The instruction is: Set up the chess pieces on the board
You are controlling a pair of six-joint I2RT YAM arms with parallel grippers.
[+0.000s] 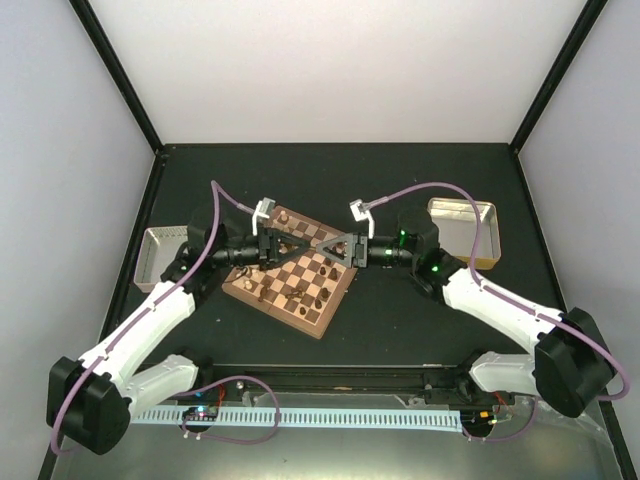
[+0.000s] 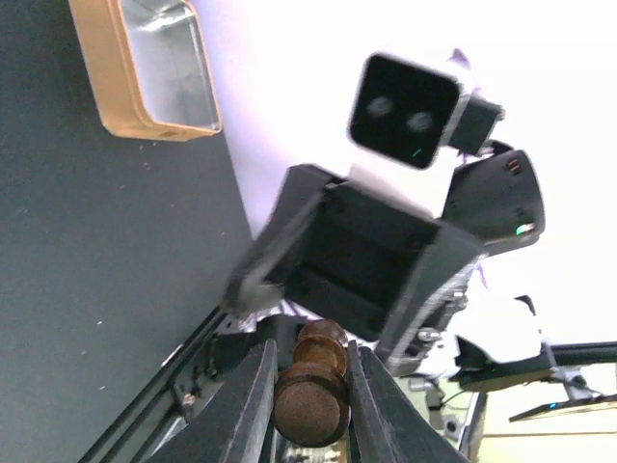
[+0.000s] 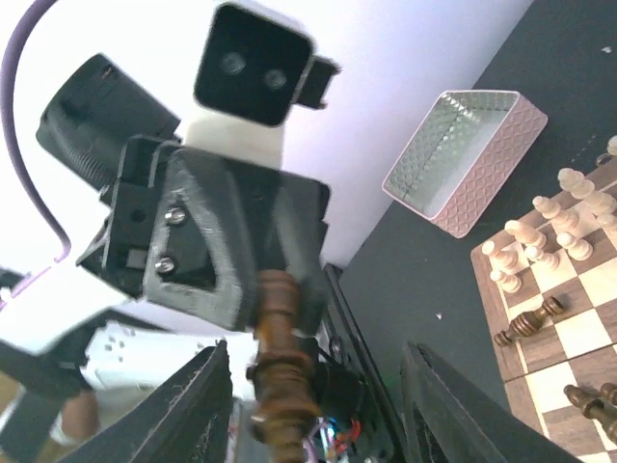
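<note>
The wooden chessboard (image 1: pixel 290 310) lies mid-table under both grippers, holding upright and lying pieces. My left gripper (image 1: pixel 305 247) is shut on a brown chess piece (image 2: pixel 310 395), held in the air above the board. My right gripper (image 1: pixel 325 248) faces it from the right, open around or beside that piece; in the right wrist view the piece appears between its dark fingers. A row of pale pieces (image 3: pixel 545 231) stands along the board's edge, and dark pieces (image 3: pixel 525 323) lie on the squares.
A white basket (image 1: pixel 160 250) sits left of the board, behind my left arm. A pale tray (image 1: pixel 465 225) sits at the right. Dark table is free behind and in front of the board.
</note>
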